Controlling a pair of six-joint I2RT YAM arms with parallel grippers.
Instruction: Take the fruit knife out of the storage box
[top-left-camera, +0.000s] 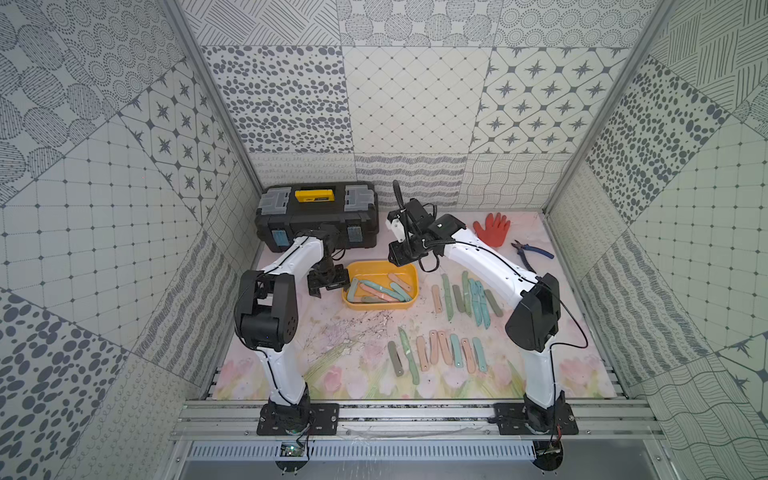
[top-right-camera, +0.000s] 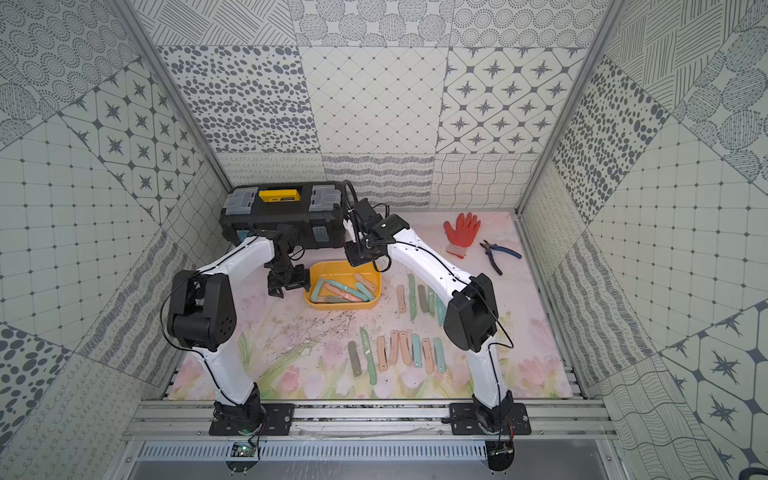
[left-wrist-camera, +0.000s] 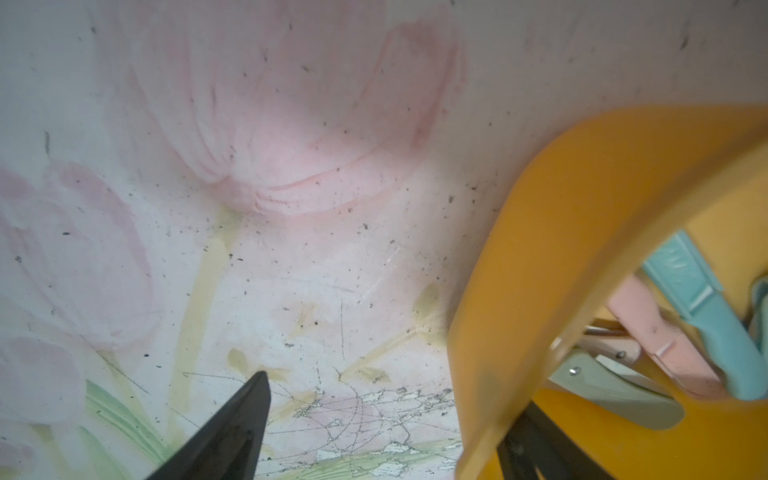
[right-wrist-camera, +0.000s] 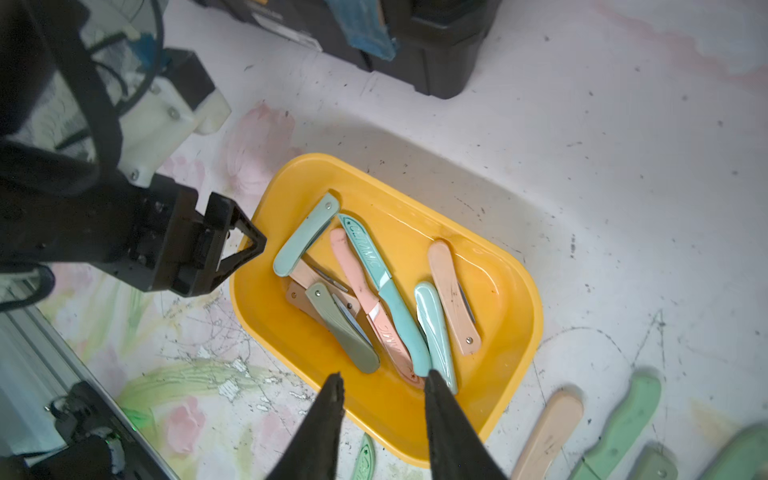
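The yellow storage box (right-wrist-camera: 496, 264) holds several fruit knives, among them a long teal knife (right-wrist-camera: 402, 320), a pink knife (right-wrist-camera: 352, 260) and shorter folded ones. My left gripper (top-left-camera: 326, 285) is low at the box's left end; in the left wrist view its fingers are apart, the box wall beside the right finger, which is partly hidden. My right gripper is above the box, toward its back right, its fingers apart with nothing seen held between them.
A black toolbox (top-left-camera: 296, 216) stands behind the box. A red glove (top-left-camera: 491, 232) and pliers (top-left-camera: 528, 249) lie at the back right. More knives lie in rows to the right and front. The table's front left is fairly clear.
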